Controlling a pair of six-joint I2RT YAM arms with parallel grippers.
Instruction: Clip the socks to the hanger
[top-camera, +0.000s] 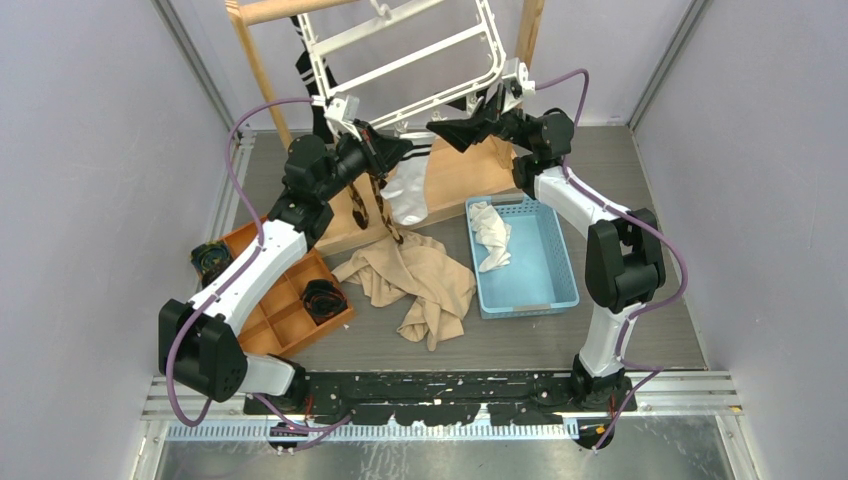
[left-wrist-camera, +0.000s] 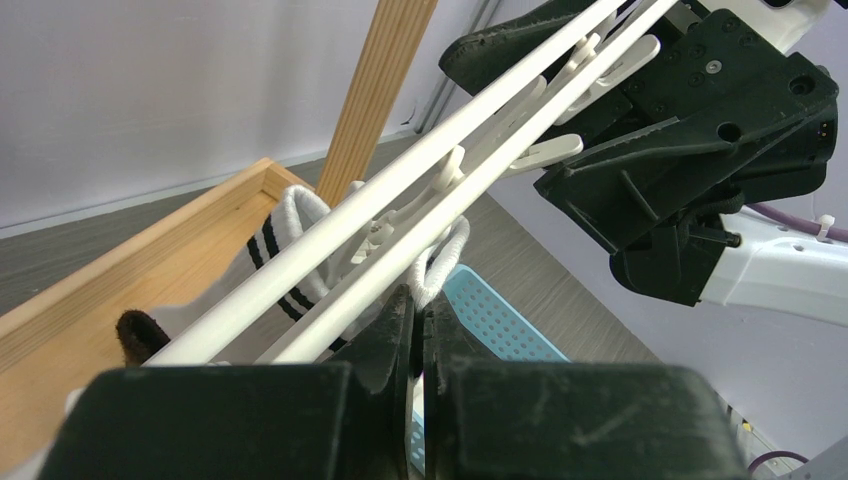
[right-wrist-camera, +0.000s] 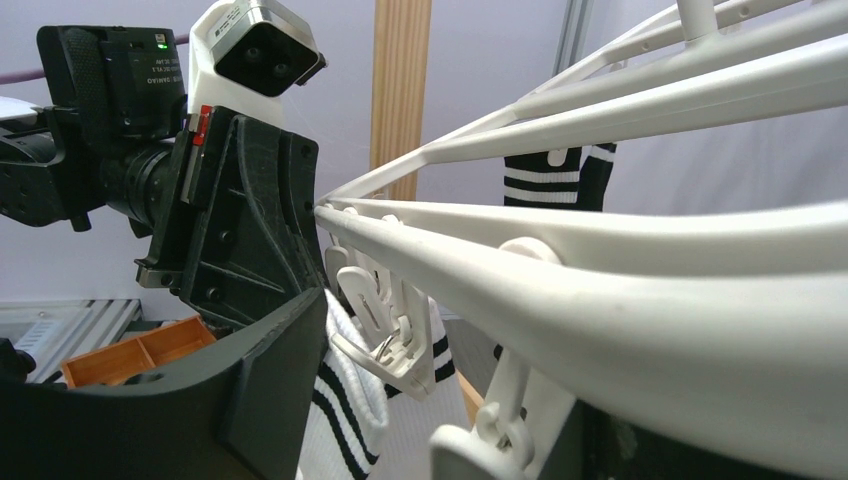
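A white sock with black stripes (top-camera: 408, 190) hangs below the front rail of the white hanger (top-camera: 410, 57). My left gripper (top-camera: 404, 150) is shut on its cuff, and a fold of white cloth (left-wrist-camera: 440, 265) rises from the shut fingertips beside the rail. More of the striped sock (right-wrist-camera: 343, 420) shows under a nearby clip (right-wrist-camera: 385, 325) in the right wrist view. Farther right along the rail my right gripper (top-camera: 446, 114) stands part open, its fingers on either side of the rail, with a white clip (right-wrist-camera: 495, 430) between them and no sock there.
A dark striped sock (top-camera: 316, 75) and leopard-patterned socks (top-camera: 382, 208) hang at the left. On the table are beige cloths (top-camera: 425, 275), an orange compartment box (top-camera: 270, 325) and a blue basket (top-camera: 545, 260) holding a white sock (top-camera: 490, 235). Wooden posts (top-camera: 530, 30) flank the hanger.
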